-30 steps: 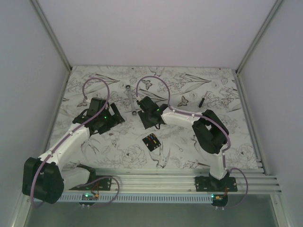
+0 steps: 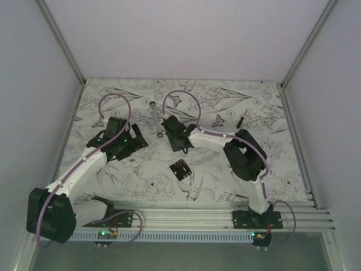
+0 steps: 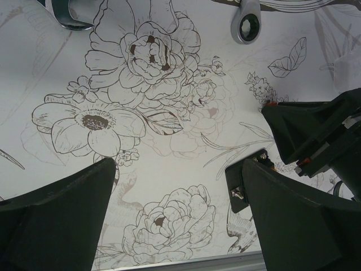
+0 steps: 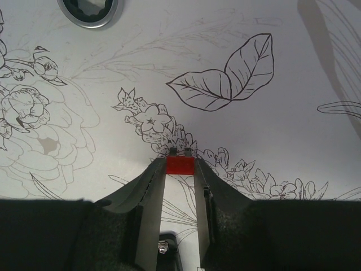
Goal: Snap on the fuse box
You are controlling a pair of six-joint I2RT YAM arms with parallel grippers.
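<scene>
A small black fuse box (image 2: 180,169) with coloured fuses lies on the patterned table in front of the grippers; the left wrist view shows it (image 3: 237,192) partly hidden. My right gripper is closed on a small red fuse (image 4: 180,164) with two prongs, held above the table behind the box. My left gripper (image 2: 139,138) stands open to the left, nothing between its fingers; in the left wrist view its fingers (image 3: 67,220) are wide apart.
A metal wrench (image 2: 155,118) lies behind, between the arms. A dark marker-like object (image 2: 240,122) lies at the back right. The rest of the patterned table is mostly clear.
My right gripper has shifted slightly down and toward the back from a second ago. The left arm is still.
</scene>
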